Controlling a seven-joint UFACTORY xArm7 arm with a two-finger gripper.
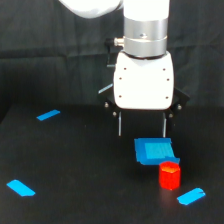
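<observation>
My gripper hangs from the white hand near the upper middle of the camera view. Its two thin fingers point down and stand wide apart, with nothing visibly gripped. Below them, a little right of the midpoint, a blue block-like object rests on the dark table. Whether the right fingertip touches this object, I cannot tell. A small red block sits in front of the blue object, at its lower right, and overlaps its near edge in this view.
Flat blue strips lie on the dark table: one far left, one near left and one near right. The table's left and middle are otherwise clear. A dark curtain hangs behind.
</observation>
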